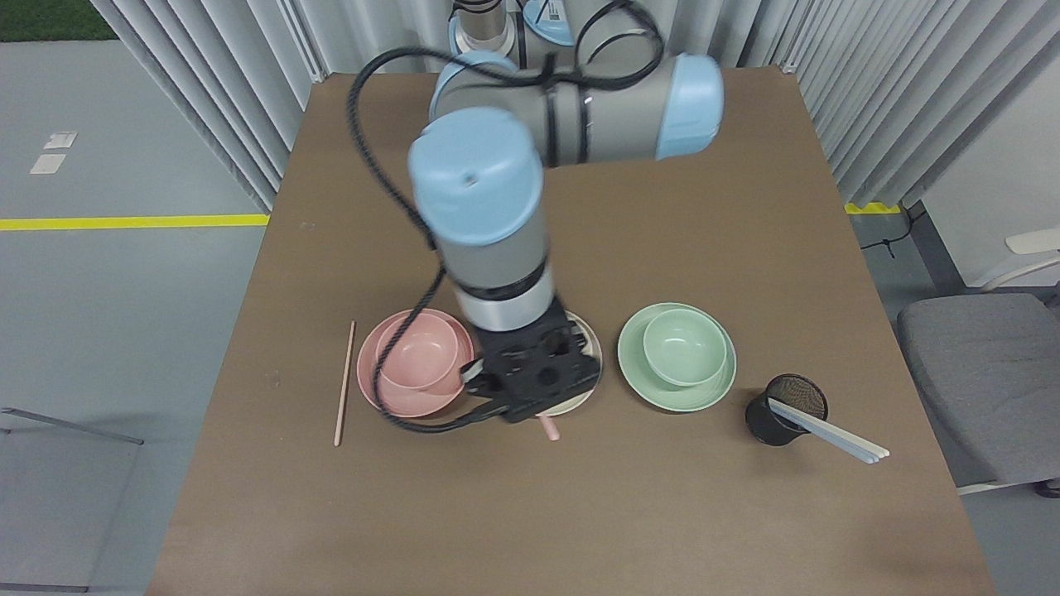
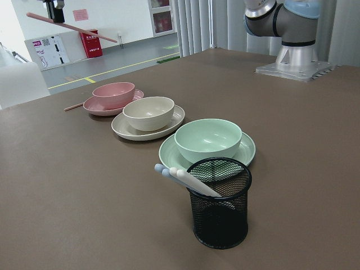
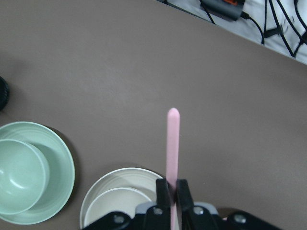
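Note:
My gripper is shut on a pink chopstick (image 3: 172,139), held raised; in the front view it hangs over the cream plate (image 1: 586,387), partly hiding it, and in the left view it (image 2: 55,16) is high up. A pink bowl (image 1: 417,353) on a pink plate (image 1: 437,402) sits left, with another pink chopstick (image 1: 344,382) beside it. A cream bowl (image 2: 148,112) stands on its plate. The green bowl (image 1: 685,348) rests on a green plate (image 1: 656,393).
A black mesh holder (image 1: 770,422) with light sticks (image 1: 835,432) stands at the right. The near edge of the table (image 1: 556,516) is clear. The table's edge and cables show in the wrist view.

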